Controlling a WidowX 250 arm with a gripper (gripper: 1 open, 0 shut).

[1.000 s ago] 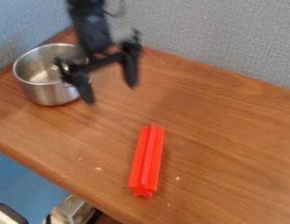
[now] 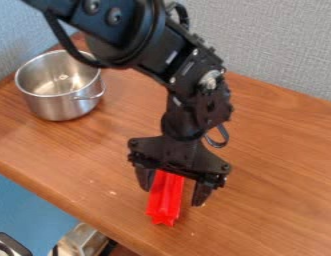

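A long red ribbed object (image 2: 165, 205) lies lengthwise on the wooden table, front middle. My black gripper (image 2: 173, 184) is lowered over its far part with fingers open, one on either side of it; the object's far end is hidden behind the gripper. Whether the fingers touch it I cannot tell.
A steel pot (image 2: 56, 95) with a handle sits at the back left of the table. The table's right side is clear. Its edge runs along the lower left, with a metal item (image 2: 77, 240) below it.
The arm has swung from near the pot toward the front middle and come down over the red object, which stays where it was.
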